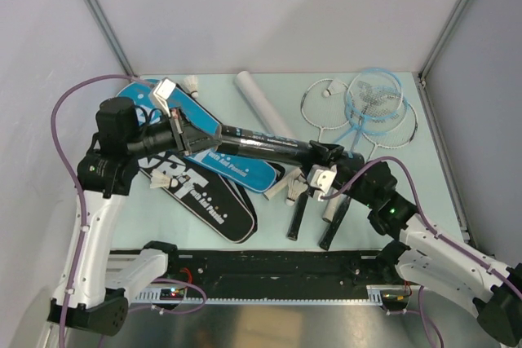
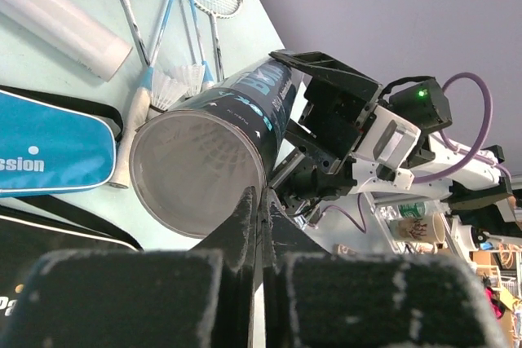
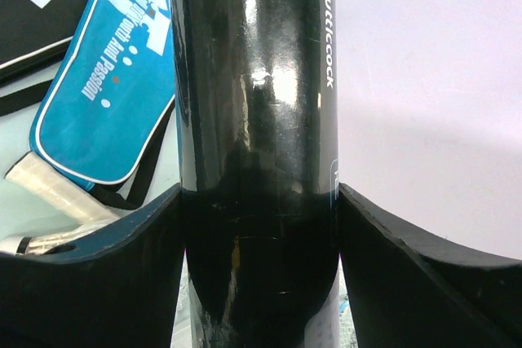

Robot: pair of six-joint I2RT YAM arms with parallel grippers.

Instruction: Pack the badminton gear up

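A long black shuttlecock tube (image 1: 265, 145) is held up off the table, lying nearly sideways. Around its right part my right gripper is shut, one finger pressing each side. The tube's left end is capped; its pale, see-through cap faces the left wrist view, with a faint feather-like pattern behind it. My left gripper is shut by that cap, with nothing visible between its fingers. Below lie a blue bag (image 1: 236, 167) and a black bag (image 1: 204, 201). Rackets (image 1: 322, 107) with white frames and light-blue rackets (image 1: 373, 102) overlap at the back right.
A white cylinder (image 1: 263, 103) lies across the table's back middle. Loose shuttlecocks (image 1: 191, 85) are scattered about, one by the rackets. Racket handles (image 1: 334, 224) point toward the front edge. Table surface is bare at the front left and along the right side.
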